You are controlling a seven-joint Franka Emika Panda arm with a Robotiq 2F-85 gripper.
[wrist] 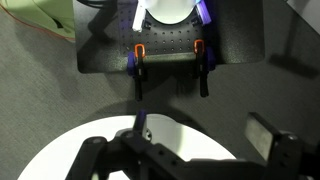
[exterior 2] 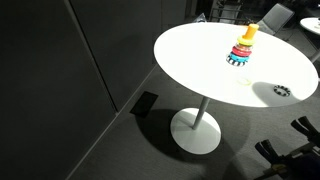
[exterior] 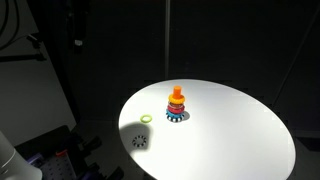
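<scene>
A stacking toy [exterior: 176, 105] with an orange top and yellow, red, blue and black-and-white layers stands upright on the round white table [exterior: 215, 145]. Beside it lies a thin yellow-green ring [exterior: 146, 119]. Closer to the robot base, a dark-and-white beaded ring [exterior: 140, 141] rests flat; exterior view 2 has this beaded ring [exterior 2: 282, 91] near the table edge. My gripper is open in the wrist view, its fingers wide apart, over the floor and table edge. It is high up and away from the toy, with nothing visible between its fingers.
The robot's mounting plate [wrist: 235, 45], with two clamps on its edge, fills the top of the wrist view. Most of the tabletop right of the toy is bare. A single pedestal [exterior 2: 197, 128] carries the table.
</scene>
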